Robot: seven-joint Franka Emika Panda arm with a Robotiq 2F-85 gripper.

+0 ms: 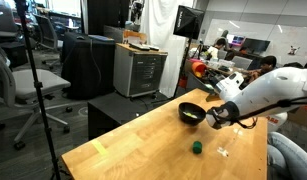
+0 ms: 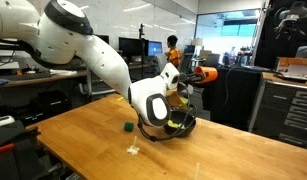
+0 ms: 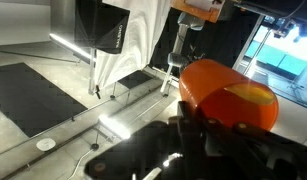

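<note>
An orange, rounded container is held high and tilted over the table, with my gripper shut on it. In the wrist view the orange container fills the right middle, and the dark fingers beneath it are partly lost in shadow. The black bowl rests on the wooden table below the raised container. Something pale yellowish shows inside the bowl; what it is cannot be made out.
A small dark green object stands on the table nearer the front, with a small white piece lying close by. Bare wood stretches along the left of the table. A dark cabinet stands behind it.
</note>
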